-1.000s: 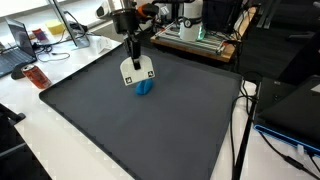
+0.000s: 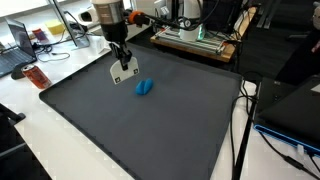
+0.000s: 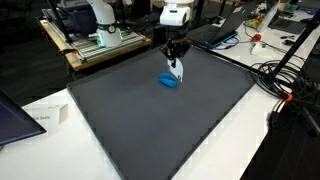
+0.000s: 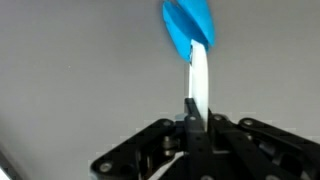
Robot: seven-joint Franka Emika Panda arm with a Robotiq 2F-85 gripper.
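Note:
My gripper is shut on a thin white card, which hangs upright below the fingers and shows small dark marks. In the wrist view the card appears nearly edge-on, a narrow white strip running out from the gripper. A small blue object lies on the dark grey board, just right of the card in exterior view 1. From the other side, the blue object sits close to the card. The wrist view shows the blue object partly behind the card's far end.
The dark board is otherwise bare across its middle and front. An orange-red can stands off its left edge, with a laptop and cables behind. A wooden tray with various items is at the back right.
In exterior view 1, my gripper and the card have moved left, from above the blue object to beside it. The blue object has not visibly moved.

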